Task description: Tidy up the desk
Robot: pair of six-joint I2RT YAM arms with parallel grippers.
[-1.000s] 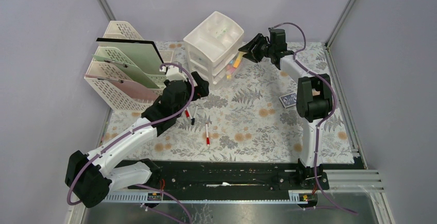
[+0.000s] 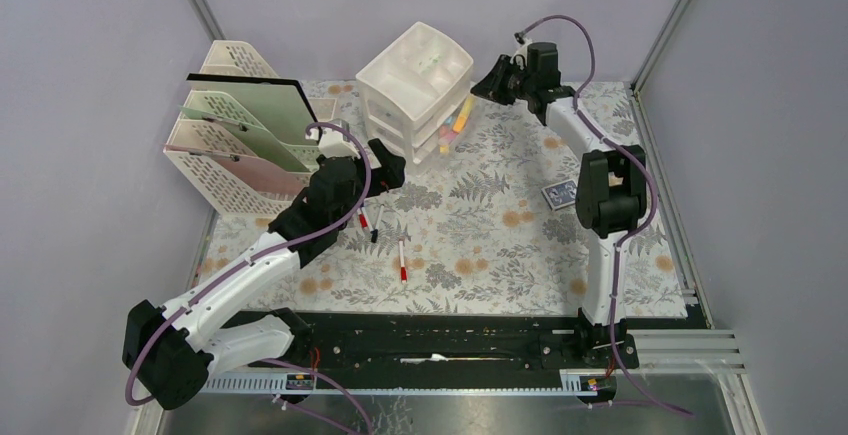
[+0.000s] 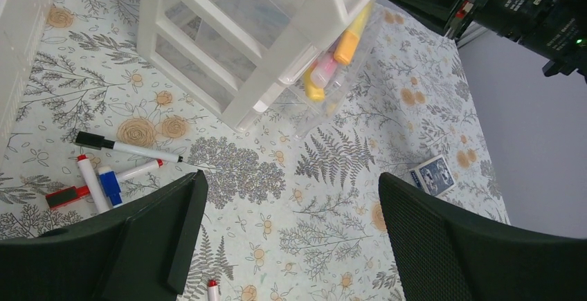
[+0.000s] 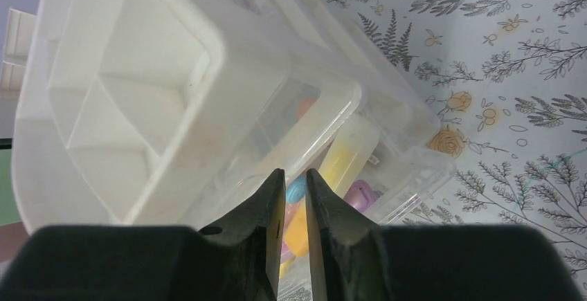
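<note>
A white drawer organizer (image 2: 405, 75) stands at the back centre, its clear drawer (image 4: 422, 176) pulled out, holding yellow, pink and blue items, including a yellow highlighter (image 3: 351, 36). My right gripper (image 2: 484, 88) is at the organizer's right, above that drawer; in its wrist view the fingertips are close together, with nothing clearly between them. My left gripper stands open over loose markers: a black-capped one (image 3: 138, 149), red ones (image 3: 66, 195), and a blue-capped item (image 3: 109, 187). Another marker (image 2: 402, 255) lies nearer the front.
A white file rack (image 2: 215, 175) with folders and clipboards stands at the left. A card box (image 2: 560, 194) lies on the right, under the right arm's side. The middle front of the desk is clear.
My right gripper has risen slightly toward the back, its wrist shifting upward in the top view. The left arm has barely moved.
</note>
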